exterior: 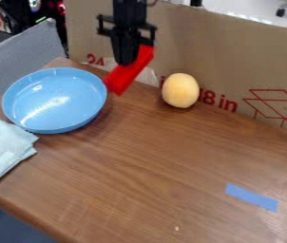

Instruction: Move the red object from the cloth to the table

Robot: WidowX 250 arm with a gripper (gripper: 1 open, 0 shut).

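Note:
A red object [128, 72], long and narrow, hangs tilted in the air near the back of the table. My black gripper [135, 52] comes down from the top of the view and is shut on its upper end. The object's lower end is just to the right of the blue plate's rim. A pale blue-grey cloth [3, 149] lies folded at the table's left edge, with nothing on it.
A round blue plate [55, 101] sits at the left, beside the cloth. Near the cardboard wall [222, 57] at the back stands a yellowish egg-shaped object [181, 90]. Blue tape [252, 197] marks the right front of the wooden table [146, 171], whose middle is bare.

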